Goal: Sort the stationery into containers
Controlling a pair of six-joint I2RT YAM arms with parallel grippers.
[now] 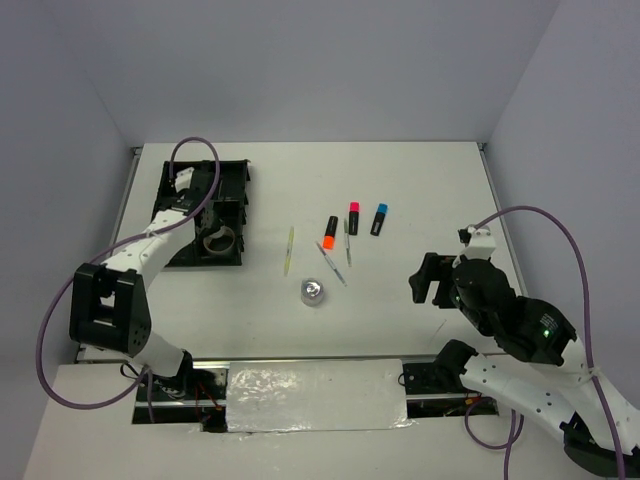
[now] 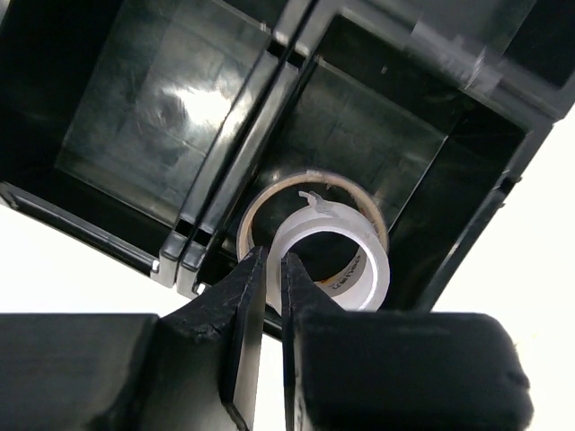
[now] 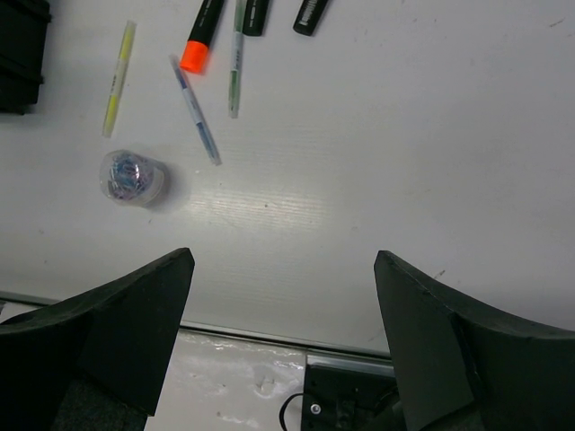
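Observation:
A white tape roll (image 2: 376, 283) lies in a compartment of the black organiser (image 2: 235, 148), overlapping a tan-edged tape roll (image 2: 363, 197). In the left wrist view, my left gripper is slightly open, its fingertips on either side of the white roll's near wall. The top view shows that arm reaching over the organiser. My right gripper stands wide open and empty, above the front right of the table. Still on the table are a yellow pen (image 1: 289, 251), a blue pen (image 1: 332, 265), a green pen (image 1: 347, 243) and black highlighters with orange (image 1: 330, 230), pink (image 1: 354, 219) and blue (image 1: 379, 219) ends.
A clear round pot (image 1: 312, 292) with small items inside stands front of the pens. The table's right half (image 1: 440, 200) is mostly bare. Other organiser compartments (image 2: 171, 99) look empty in the left wrist view. Purple cables (image 1: 585, 270) loop from both arms.

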